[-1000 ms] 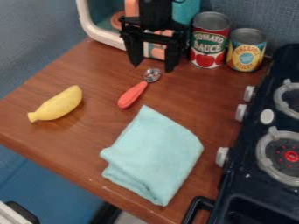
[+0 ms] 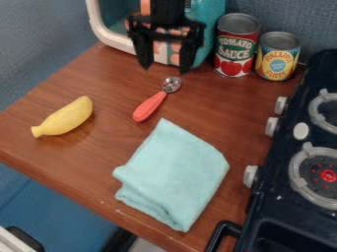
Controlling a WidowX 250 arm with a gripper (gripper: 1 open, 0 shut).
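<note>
My black gripper (image 2: 165, 57) hangs open at the top, in front of a white and teal toy microwave (image 2: 110, 22) with pinkish pieces showing behind the fingers. Below it on the wooden counter lies an ice cream scoop (image 2: 152, 105) with a red handle. A yellow banana (image 2: 61, 116) lies at the left and a folded light-blue cloth (image 2: 171, 177) at the front middle.
A red tomato can (image 2: 235, 49) and a yellow-labelled can (image 2: 277, 59) stand at the back right. A black stove (image 2: 290, 212) takes up the right side. Bare counter (image 2: 99, 148) lies between banana and cloth.
My gripper has shifted a little to the left, toward the toy microwave. The objects on the counter have not visibly moved.
</note>
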